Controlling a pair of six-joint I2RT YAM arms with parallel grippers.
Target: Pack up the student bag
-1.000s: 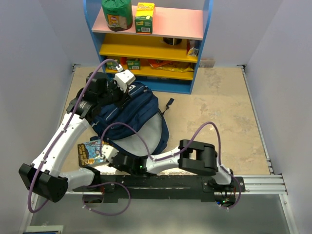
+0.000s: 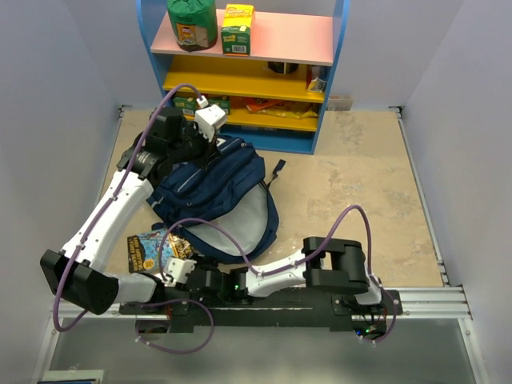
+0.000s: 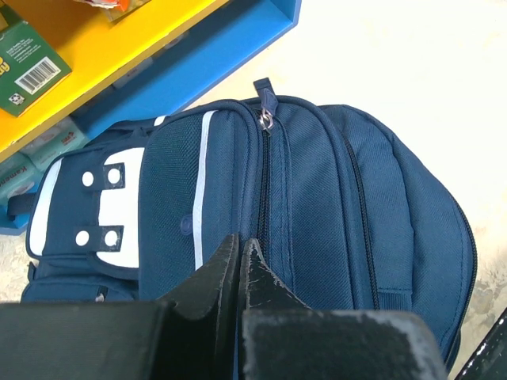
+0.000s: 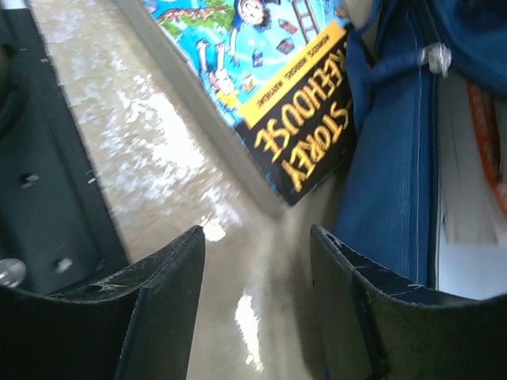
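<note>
The navy backpack [image 2: 210,186] lies on the floor with its pale-lined mouth toward the front. My left gripper is shut on the bag's dark blue fabric beside a zip; the pinched part is mostly hidden by the fingers. A colourful book [image 4: 253,75], titled in yellow on black, rests flat to the left of the bag's opening, one corner against the bag's edge. Just short of that corner, my right gripper stands open, nothing between its fingers. Inside the bag, pale and red edges [image 4: 471,150] show in the right wrist view.
Behind the bag stands a shelf unit [image 2: 276,74] with boxes and packets. A black rail [image 2: 280,318] runs along the front, close to the right arm. The floor [image 2: 360,184] to the right is clear.
The right gripper has moved toward the front, away from the book. My left gripper and the bag have shifted slightly to the right.
</note>
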